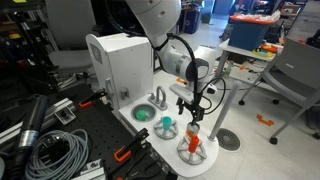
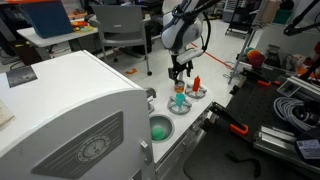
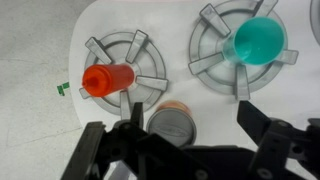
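Note:
My gripper is open, with its dark fingers spread to either side in the wrist view. Between them in that view shows the round top of a grey can [image 3: 172,126] with an orange-brown edge; whether the fingers reach down around it I cannot tell. A red bottle [image 3: 108,78] lies toward the upper left on a grey burner-like ring, apart from the fingers. The teal cup [image 3: 260,40] sits on another such ring at upper right. In exterior view 1 the gripper [image 1: 192,110] hangs close above the can [image 1: 194,128], behind the red bottle [image 1: 194,142].
A round sink [image 1: 143,113] with something green in it and a faucet [image 1: 160,97] are to the left on the white counter. A white box-shaped body [image 2: 70,110] stands beyond the sink end. Bare white counter [image 1: 175,160] shows near the front.

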